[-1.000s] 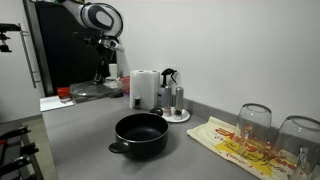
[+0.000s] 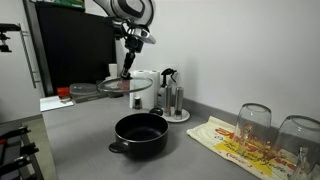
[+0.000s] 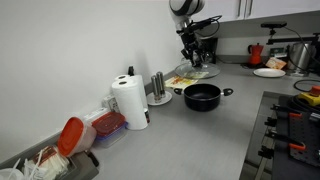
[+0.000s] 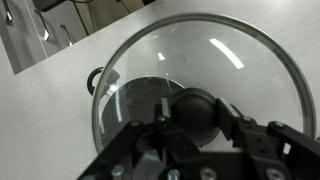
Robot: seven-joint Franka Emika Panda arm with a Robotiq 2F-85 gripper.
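A glass lid (image 2: 124,86) with a dark knob hangs in the air, above and to the left of the black pot in exterior view 1. My gripper (image 2: 127,73) is shut on the lid's knob (image 4: 195,116), which sits between the fingers in the wrist view. The uncovered black pot (image 2: 142,133) stands on the grey counter, lower than the lid and apart from it. Through the glass in the wrist view, part of the pot (image 4: 140,105) shows below and left of the knob. From exterior view 2, the lid (image 3: 197,71) floats over the pot's far side.
Behind the pot, a paper towel roll (image 3: 130,102) and a plate of bottles (image 2: 176,114) stand along the wall. Upturned glasses (image 2: 253,124) rest on a yellow cloth (image 2: 226,140) at right. The counter's near left is clear.
From low at the back left, the lid has risen and moved right toward the pot, held by my gripper throughout. The pot has stayed in place.
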